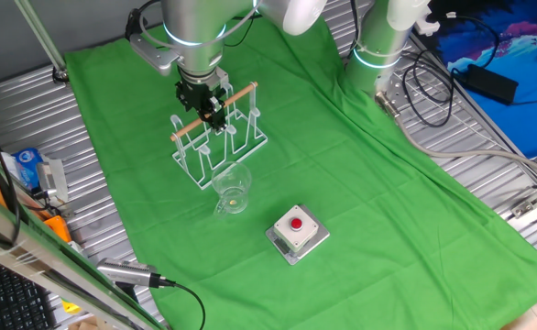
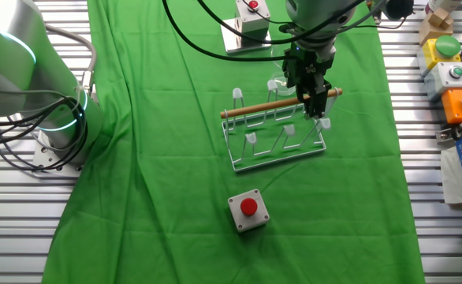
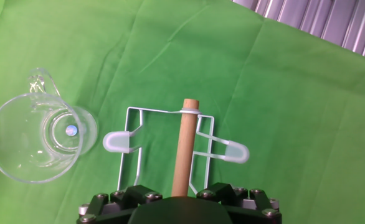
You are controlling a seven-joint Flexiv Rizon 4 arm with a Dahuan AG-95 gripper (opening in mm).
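Observation:
My gripper (image 1: 215, 123) points down at the wooden bar (image 1: 188, 130) of a white wire cup rack (image 1: 261, 140). In exterior view 2 the black gripper (image 2: 316, 110) overlaps the bar near one end. Along the bottom of the wrist view its black linkages lie on both sides of the wooden bar (image 3: 185, 140); the fingertips are hidden, so whether they grip the bar cannot be told. A clear glass mug (image 3: 36, 138) stands on the green cloth beside the rack, its open mouth facing up and its handle out to one side.
A red-button box (image 1: 296, 229) sits on a metal plate in front of the mug. Another red-button box (image 2: 248, 211) is on the cloth across the rack in exterior view 2. Black cables (image 2: 239, 57) cross above the table there. Much of the green cloth (image 1: 415, 247) is bare.

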